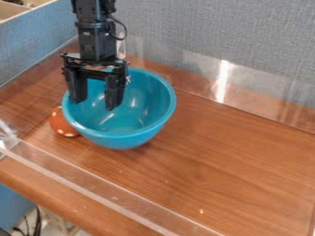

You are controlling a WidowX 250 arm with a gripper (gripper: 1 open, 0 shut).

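A teal plastic bowl (135, 124) sits on the wooden table toward the left. My black gripper (96, 92) hangs over the bowl's back-left part, open, its two dark fingers spread near the rim, with nothing visible between them. A small orange object with white spots (64, 123) lies on the table at the bowl's left side, partly hidden behind it.
The wooden table (234, 166) is bare to the right and front. A grey panel (234, 46) runs along the back, and a blue-grey wall stands at the left. Cables hang below the table's front-left edge.
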